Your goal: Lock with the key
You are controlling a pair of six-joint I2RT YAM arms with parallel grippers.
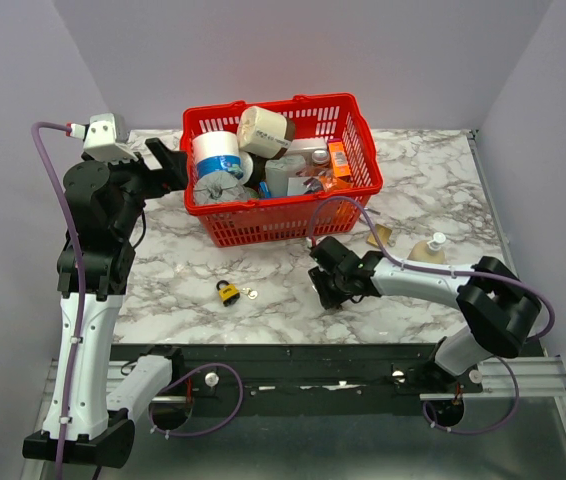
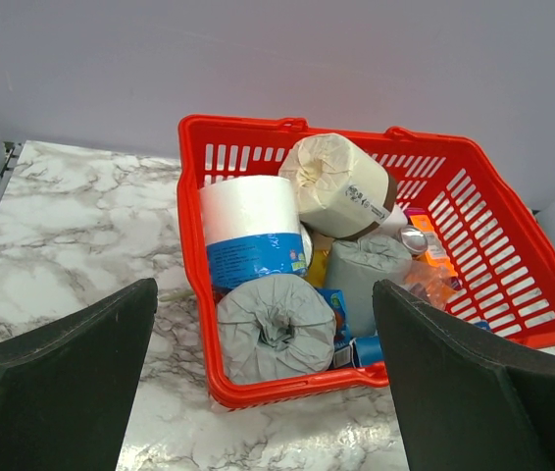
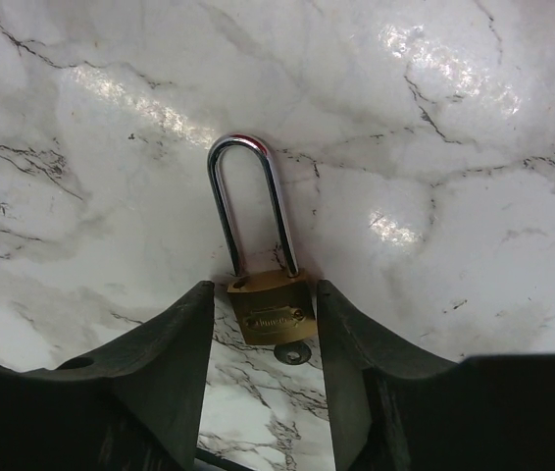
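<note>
In the right wrist view a brass padlock (image 3: 272,306) with a long steel shackle (image 3: 277,211) lies on the marble table. My right gripper has its fingers on either side of the padlock body. A small gap shows at the left finger (image 3: 195,324), while the right finger is very close to the body. A small dark round metal piece (image 3: 292,353) shows at the body's lower edge; whether it is a key cannot be told. From the top, the right gripper (image 1: 325,290) hides this padlock. My left gripper (image 1: 171,165) stands open and empty, high at the left.
A yellow and black padlock (image 1: 227,292) lies left of the right gripper, with small metal pieces (image 1: 251,293) beside it. A full red basket (image 1: 283,220) fills the back. A bottle (image 1: 427,249) and a tan block (image 1: 380,235) are at the right.
</note>
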